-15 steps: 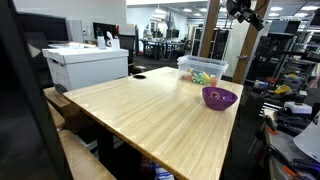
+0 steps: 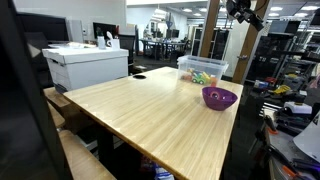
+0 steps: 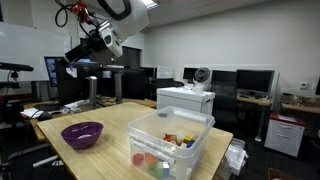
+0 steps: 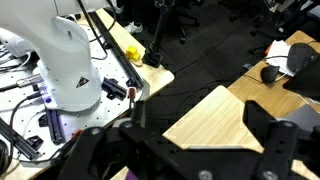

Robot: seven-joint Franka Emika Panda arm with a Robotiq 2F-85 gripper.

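Note:
High above the table's bowl end, my gripper stands open, its dark fingers (image 4: 265, 122) wide apart with nothing held between them. Well below it rests a purple bowl (image 2: 219, 98) near the table's edge; in exterior view 1 a small reddish thing shows inside. Only a sliver of the bowl (image 4: 108, 160) appears behind the fingers in the wrist view. Beside the bowl is a clear plastic bin (image 3: 195, 128) holding several small coloured items, too blurred to name.
The wooden table (image 2: 150, 110) is mostly bare, with a small dark flat item (image 2: 139, 76) near its far edge. White cabinets (image 2: 90, 69) stand beyond the table. My arm's white base and cables fill the wrist view's upper left.

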